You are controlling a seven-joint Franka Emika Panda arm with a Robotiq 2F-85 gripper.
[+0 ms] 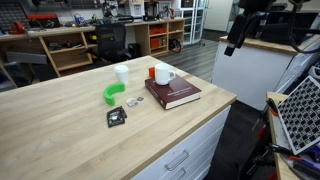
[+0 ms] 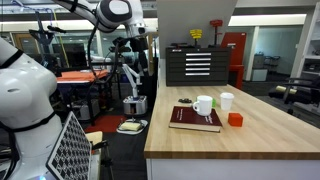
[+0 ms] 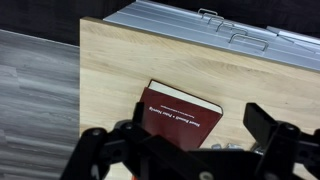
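Note:
High above the right end of the table, my gripper (image 1: 235, 46) is open and holds nothing. Seen from the wrist, its two dark fingers (image 3: 257, 121) stand wide apart over the tabletop. A dark red book (image 1: 173, 93) lies flat near the table's end, with its cover facing the wrist camera in the wrist view (image 3: 180, 112). On the book rests a white mug (image 2: 204, 104). Behind the mug is a small red block (image 2: 236, 119). A white cup (image 1: 121, 73) and a green curved piece (image 1: 113, 93) stand further along the table.
A black square item (image 1: 116, 116) and small silvery pieces (image 1: 134, 101) lie on the wooden table (image 1: 60, 130). Drawers (image 1: 180, 161) are below its edge. The left part of the tabletop is largely clear.

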